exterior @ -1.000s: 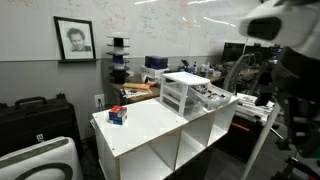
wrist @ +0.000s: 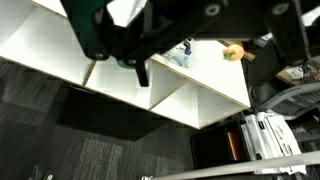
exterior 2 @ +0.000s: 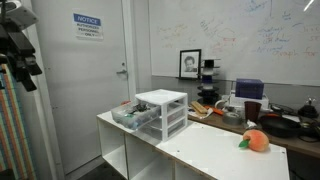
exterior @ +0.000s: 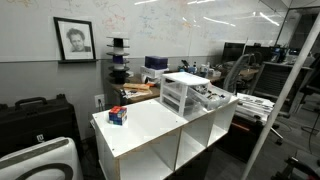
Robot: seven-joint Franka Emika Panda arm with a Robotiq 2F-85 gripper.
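At the left edge of exterior view 2 hangs my gripper, high up and well clear of the white shelf unit. It is open, and I see nothing held in it. Its dark parts fill the top of the wrist view, blurred and close. A round orange, peach-like thing with a bit of green sits on the shelf top's right part; an orange thing also shows in the wrist view. In exterior view 1, a small red-and-blue block stands near the shelf's left end.
A white drawer unit and a clear bin of small parts stand on the shelf top. Behind are a dark pan and a dark cup. A pale pole rises at exterior view 1's right. Shelf top between drawers and orange thing is clear.
The red-and-blue block has not moved.
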